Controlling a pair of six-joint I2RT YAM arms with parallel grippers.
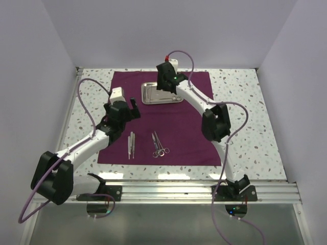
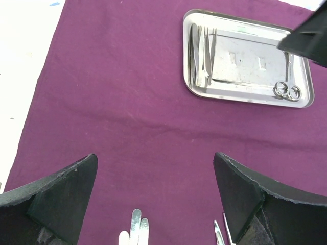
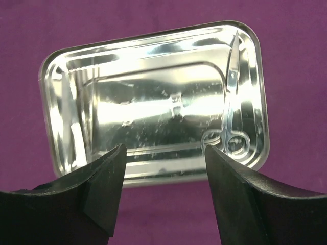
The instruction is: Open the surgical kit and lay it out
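Note:
The steel tray lies toward the back of the purple cloth. In the right wrist view, scissors rest along the tray's right side and slim instruments along its left; its middle is empty. My right gripper is over the tray's near edge, open, nothing between its fingers. My left gripper is also open and empty, above bare cloth left of the tray. Farther forward on the cloth lie several thin straight instruments side by side and, to their right, ring-handled instruments.
A part of my right gripper's dark finger cuts across the tray's right corner in the left wrist view. Cloth between the tray and the laid-out instruments is clear, as is the right part of the speckled table.

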